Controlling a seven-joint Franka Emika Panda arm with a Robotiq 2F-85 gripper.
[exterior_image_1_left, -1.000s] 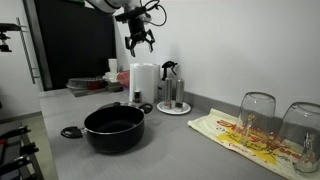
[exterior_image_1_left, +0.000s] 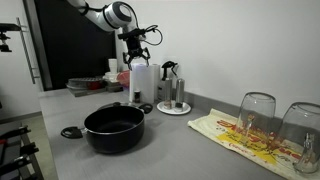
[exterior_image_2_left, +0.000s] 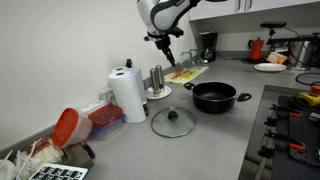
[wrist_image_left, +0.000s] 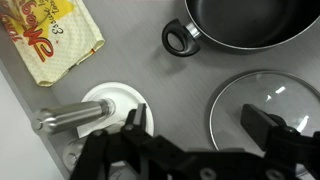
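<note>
My gripper is open, its dark fingers (wrist_image_left: 133, 132) well apart and nothing held between them. In the first exterior view the gripper (exterior_image_1_left: 149, 38) hangs high above the counter, near the paper towel roll. A black pot (exterior_image_1_left: 114, 130) stands empty on the counter with its handles out to the sides. The glass lid (exterior_image_2_left: 173, 122) lies flat beside it, its dark knob (exterior_image_2_left: 172, 114) upward. From the wrist camera, the lid (wrist_image_left: 235, 105) is at lower right and the pot (wrist_image_left: 250, 40) at upper right; a finger covers part of the lid.
Two metal grinders (exterior_image_2_left: 156, 76) stand on a white plate (exterior_image_2_left: 157, 93) by the paper towel roll (exterior_image_2_left: 127, 97). Glass jars (exterior_image_1_left: 255, 113) rest on a yellow printed cloth (exterior_image_1_left: 215, 128) along the wall. Red containers (exterior_image_2_left: 70, 126) sit at the far side. Counter in front of the lid is clear.
Compared with a second ago, my gripper is lower, nearer the counter. Pot, plate, grinders and jars have stayed put.
</note>
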